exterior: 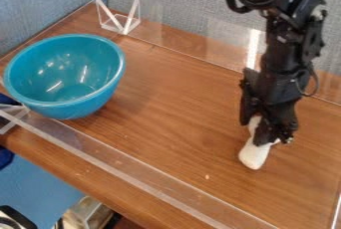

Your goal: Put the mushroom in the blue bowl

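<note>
The white mushroom (253, 155) is at the right part of the wooden table, its pale lower end showing below the black gripper (270, 133). The gripper points down right at the mushroom and covers much of its upper part. A pale sliver shows at the gripper's left side. The dark fingers overlap in this view, so how firmly they close on the mushroom is hidden. Far to the left stands the blue bowl (63, 102), a teal-blue round one, its visible inside empty.
Bare wooden table (167, 114) lies between bowl and gripper. Clear plastic strips run along its front and back edges. A clear plastic stand (119, 17) is at the back left, and a grey padded wall (180, 4) rises behind.
</note>
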